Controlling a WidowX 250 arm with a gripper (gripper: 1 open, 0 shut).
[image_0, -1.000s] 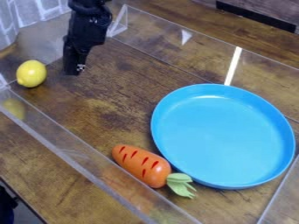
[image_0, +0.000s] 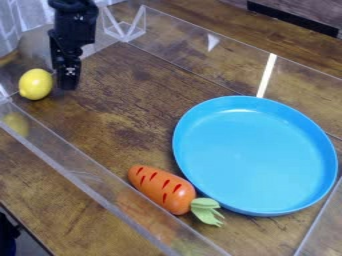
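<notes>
A black gripper is at the upper left with its fingers low over the wooden surface, open, just right of a yellow lemon. A plush carrot with green leaves lies at the lower middle. A blue round plate takes up the right side.
Clear plastic walls border the wooden tray floor, along the left, back and right. The middle of the surface between lemon, carrot and plate is bare wood.
My gripper has moved left toward the lemon, from a spot further right. The lemon, carrot and plate have stayed where they were.
</notes>
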